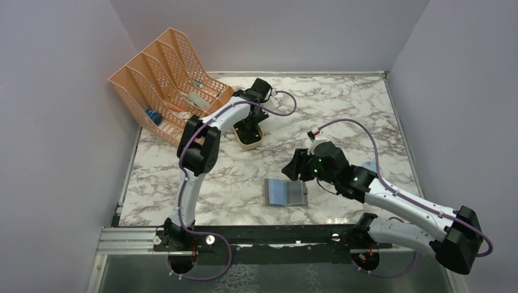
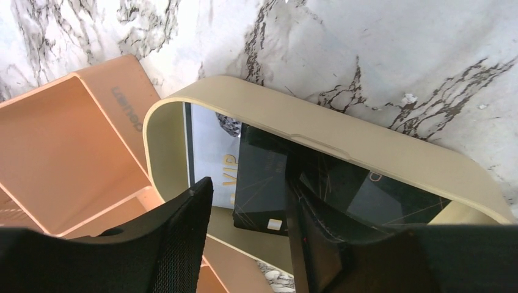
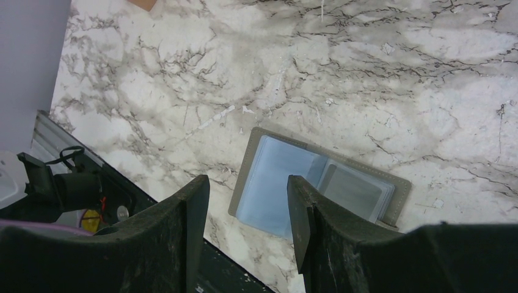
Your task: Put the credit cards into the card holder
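Note:
Several cards lie in a beige tray (image 2: 317, 131): a white VIP card (image 2: 211, 146) at one end, a black card (image 2: 259, 177) overlapping it, and more dark cards beyond. Over the tray hangs my left gripper, open, its fingers either side of the black card with nothing gripped; one finger hides part of the dark cards. The card holder (image 3: 275, 177) lies spread open on the table, a blue panel beside a grey one. Above it my right gripper is open and empty, also seen at the holder's upper right in the top view.
A peach slotted rack (image 1: 165, 79) stands hard by the tray on the left, with several items in it. A pale blue round item (image 1: 369, 165) lies near the right edge. Bare marble (image 1: 342, 97) fills the back right.

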